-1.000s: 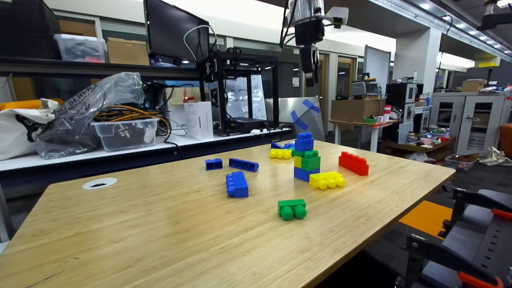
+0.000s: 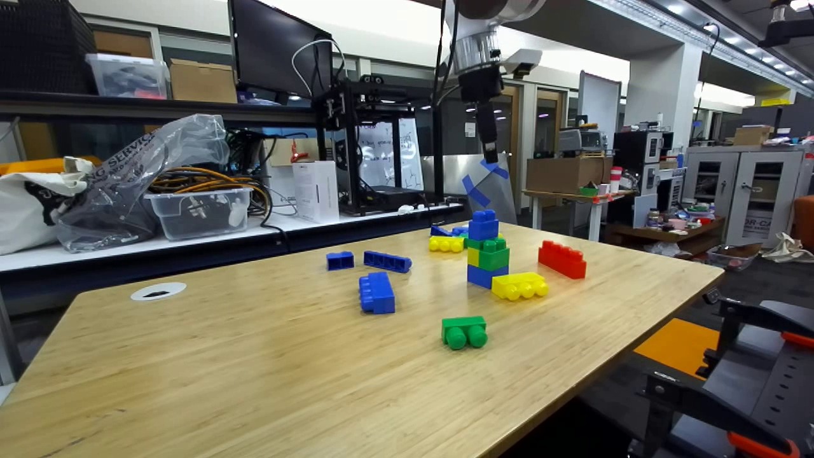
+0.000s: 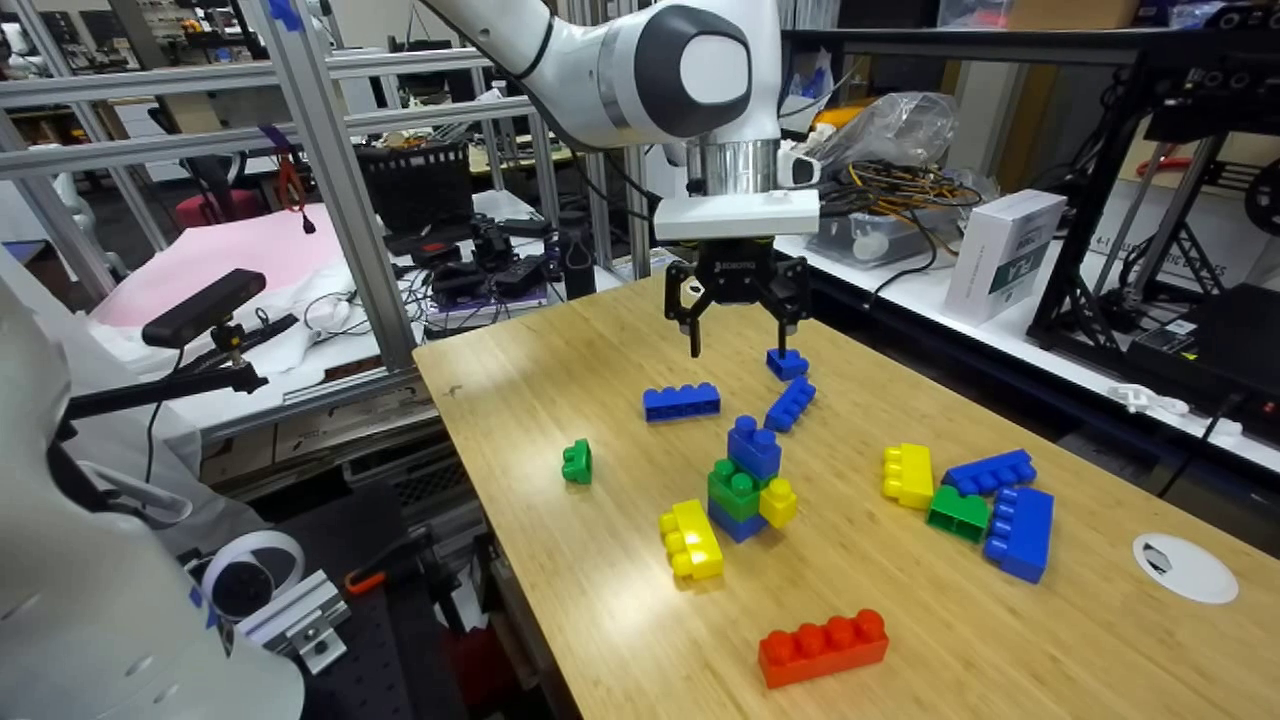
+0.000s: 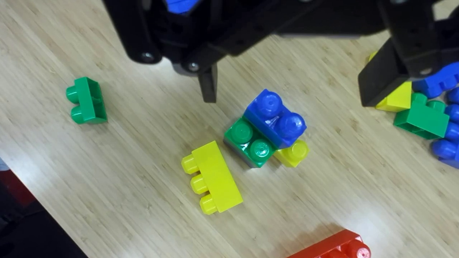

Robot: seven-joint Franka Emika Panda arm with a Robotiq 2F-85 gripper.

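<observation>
My gripper (image 3: 739, 352) hangs above the table, its fingers (image 4: 208, 88) spread wide and nothing between them. Below, seen between the fingers in the wrist view, stands a small stack: a blue brick on top (image 4: 275, 118), a green brick (image 4: 250, 143) and a yellow brick (image 4: 294, 153) under it, and a blue base (image 2: 486, 276) at the bottom. Clear air separates the fingertips from the stack in exterior view 1. Close beside the stack a yellow brick (image 4: 217, 177) lies on its side, and a small green brick (image 4: 90, 101) lies farther off.
A red brick (image 3: 823, 648) rests apart from the stack. Loose blue bricks (image 3: 681, 402) lie on its other side. Yellow (image 3: 908, 475), green (image 3: 959, 514) and blue (image 3: 1020, 534) bricks cluster near the shelf side. Much of the wooden table (image 2: 229, 359) is bare.
In exterior view 1 my gripper has come down and shifted slightly left, nearer the top of the stack. The bricks stand where they were.
</observation>
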